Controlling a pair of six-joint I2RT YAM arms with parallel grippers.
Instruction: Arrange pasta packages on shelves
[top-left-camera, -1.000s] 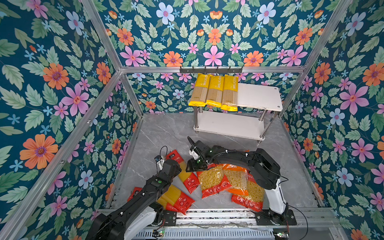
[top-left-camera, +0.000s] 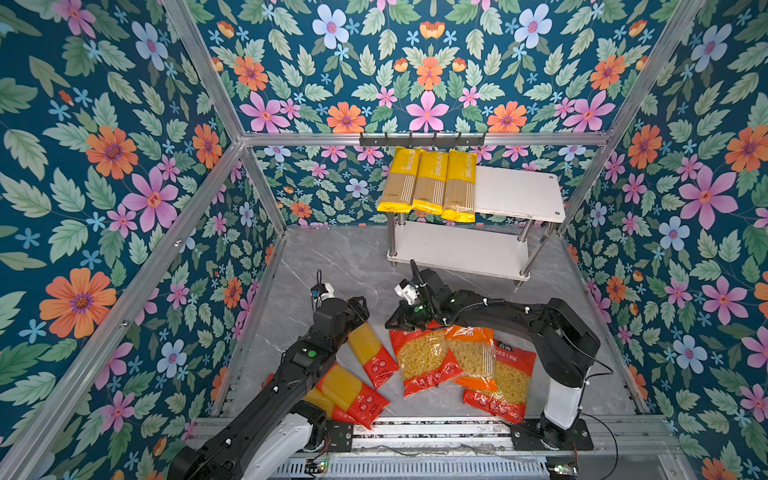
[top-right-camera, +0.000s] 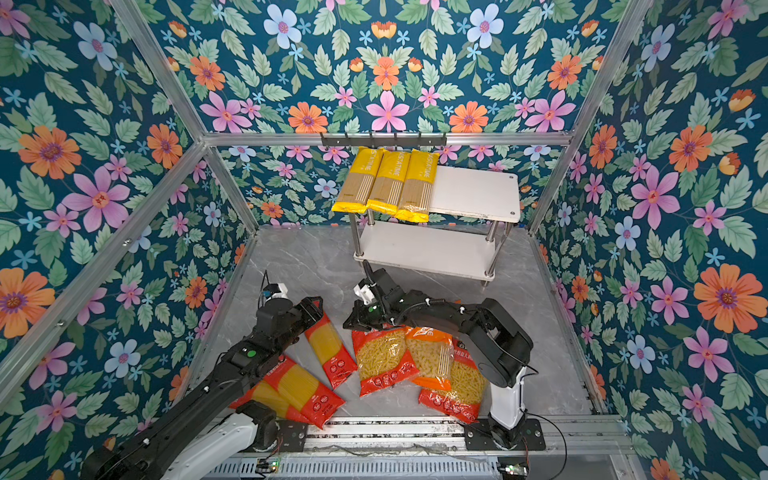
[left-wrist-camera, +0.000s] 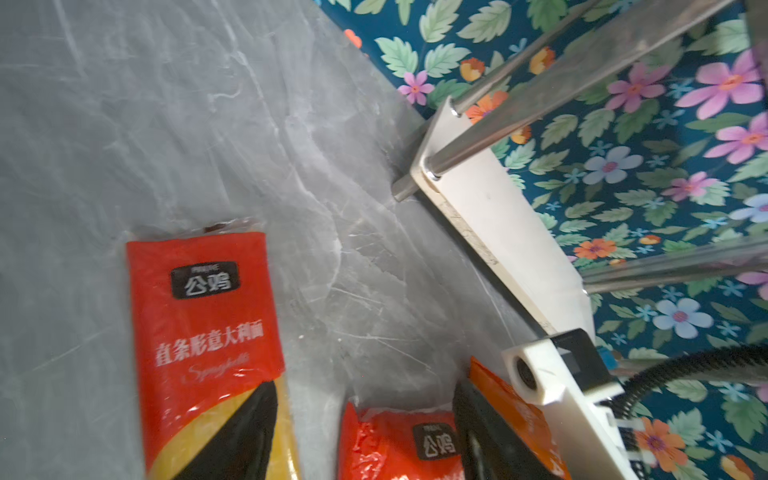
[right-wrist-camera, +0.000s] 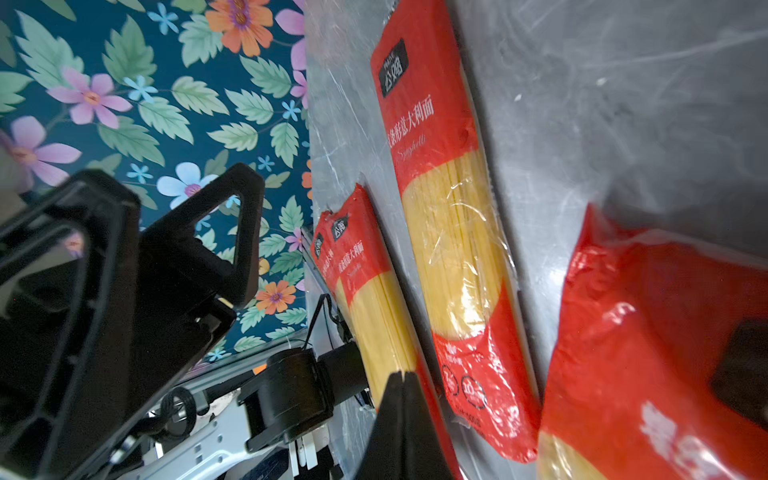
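Observation:
Three yellow pasta packs lie side by side on the top shelf's left part. On the floor lie red spaghetti packs and several shorter red and orange bags. My left gripper stands open above the floor by a red spaghetti pack, nothing between its fingers. My right gripper is shut, nothing showing between its fingers, above the spaghetti packs and left of the shorter bags.
The top shelf is clear on its right part. The lower shelf is empty. Grey floor is free in front of the rack and at left.
My right gripper snapped shut beside the middle spaghetti pack on the floor without catching it. Both arms have moved up and toward the shelf side; my left gripper now covers the upper part of the right-hand spaghetti pack in the top left view.

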